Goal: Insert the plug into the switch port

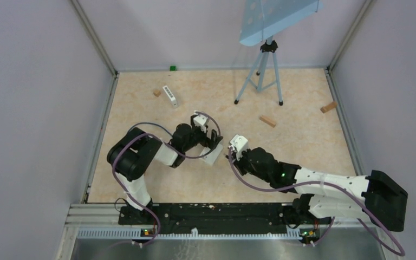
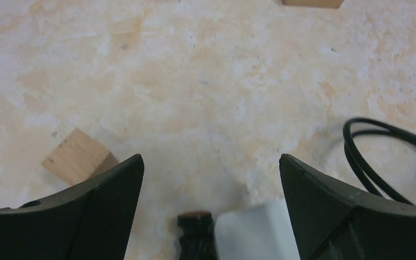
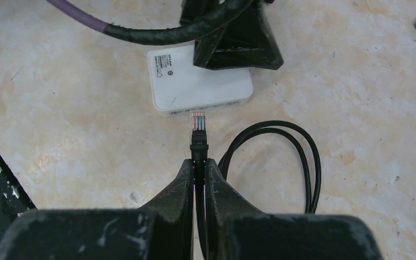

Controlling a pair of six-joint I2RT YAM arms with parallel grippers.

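Observation:
The white switch lies on the table between both grippers; its label shows on the top face. Above it, my left gripper is open, its fingers apart, with part of the switch visible low in the left wrist view. One dark left finger covers part of the switch top in the right wrist view. My right gripper is shut on the black cable just behind the clear plug. The plug's tip points at the switch's near long side. Whether they touch, I cannot tell.
Loops of black cable lie right of the plug. A small wooden block sits near the left gripper. Farther back are a white power strip, another block and a tripod. The table's right half is largely free.

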